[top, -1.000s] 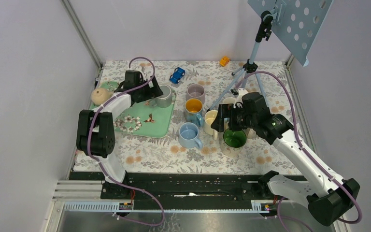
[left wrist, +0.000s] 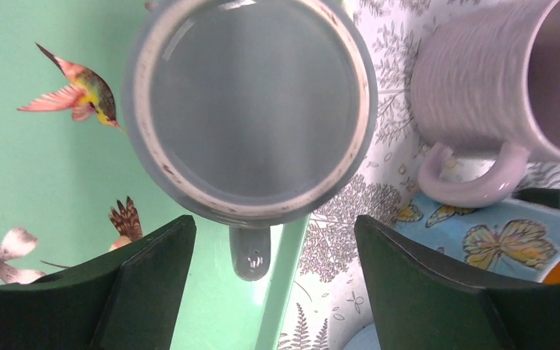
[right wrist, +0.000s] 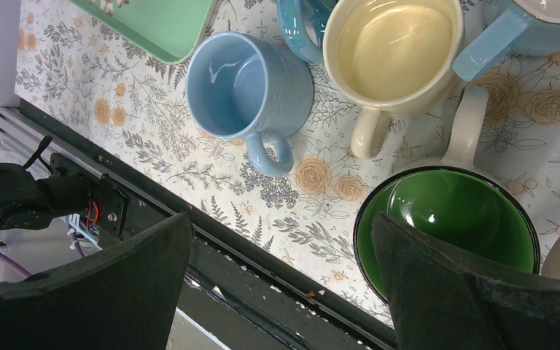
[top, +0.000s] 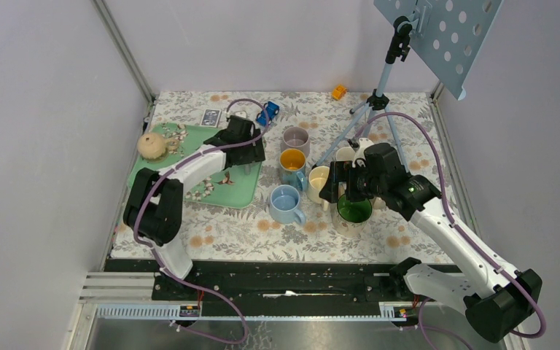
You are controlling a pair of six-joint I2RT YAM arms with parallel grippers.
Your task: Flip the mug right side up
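An upside-down grey mug (left wrist: 251,109), base up, sits on the right part of the green tray (top: 226,193), its small handle (left wrist: 250,255) pointing toward the near side in the left wrist view. My left gripper hangs over it, fingers apart on either side of the handle, nothing held; in the top view it hides most of the mug. My right gripper stands open above the group of mugs at the right, over the green-lined mug (right wrist: 445,219).
Right of the tray stand a lilac mug (top: 294,141), an orange-lined mug (top: 292,168), a light blue mug (top: 286,205) and a cream mug (top: 318,184). A blue toy car (top: 268,112) lies behind. A tripod (top: 379,87) stands at the back right.
My left gripper has moved right from above the tray's back middle to over the grey mug, now covering it in the top view. The right arm has barely moved.
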